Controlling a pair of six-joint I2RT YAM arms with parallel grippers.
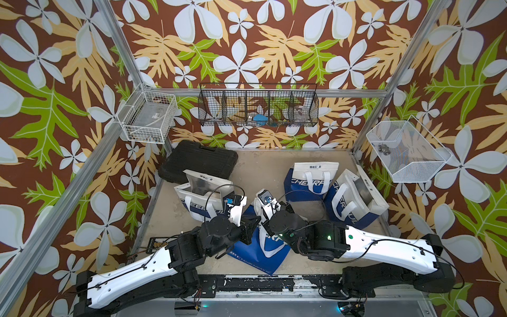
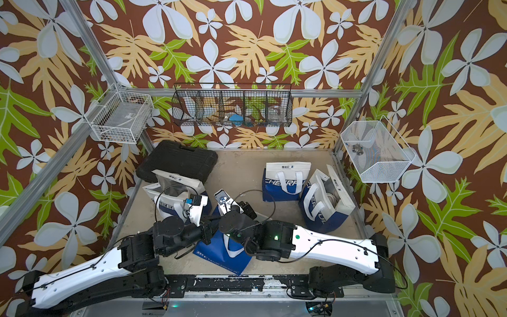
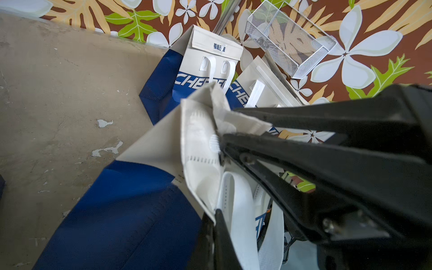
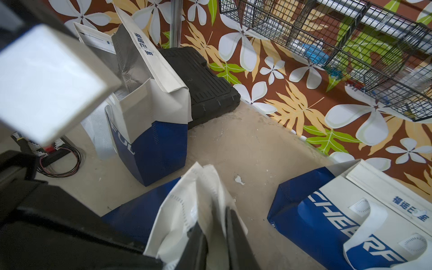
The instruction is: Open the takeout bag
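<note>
A blue and white takeout bag [image 3: 135, 211] lies at the front centre between the arms, its white top folded and pinched up. In the left wrist view my left gripper is shut at the lower edge of that top flap, beside the white strap. My right gripper is shut at the bag's white upper edge [image 4: 175, 202], which stands up around its fingertips. Whether either holds paper between its fingers is hard to tell. The two grippers are close together, and in the top views the arms hide much of the bag.
Bags stand at left [image 4: 153, 148], back right [image 1: 311, 185] and right [image 1: 353, 211]. A black case [image 1: 200, 158] lies at the back left. Wire baskets [image 1: 258, 108] hang on the walls. Bare table [image 1: 253, 163] shows behind the middle bag.
</note>
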